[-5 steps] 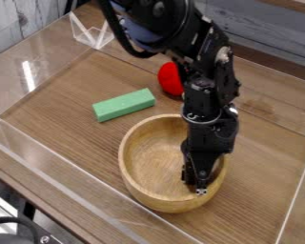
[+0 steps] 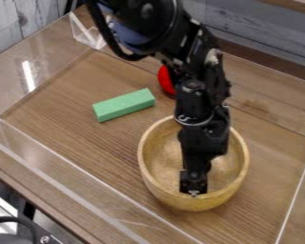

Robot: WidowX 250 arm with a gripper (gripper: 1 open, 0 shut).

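The black robot arm reaches down from the top, and its gripper (image 2: 193, 181) is low inside a round tan bowl (image 2: 162, 152), over the middle to lower part of its floor. Whatever lies between or under the fingers is hidden by the gripper's dark body, and the fingertips are hard to make out.
A green block (image 2: 123, 104) lies on the wooden table left of the bowl. A red round object (image 2: 166, 81) sits behind the arm. A clear plastic piece (image 2: 91, 29) stands at the back left. The table's lower-left area is clear.
The gripper has moved left within the bowl, away from its right side. The bowl has shifted slightly to the right over the last second.
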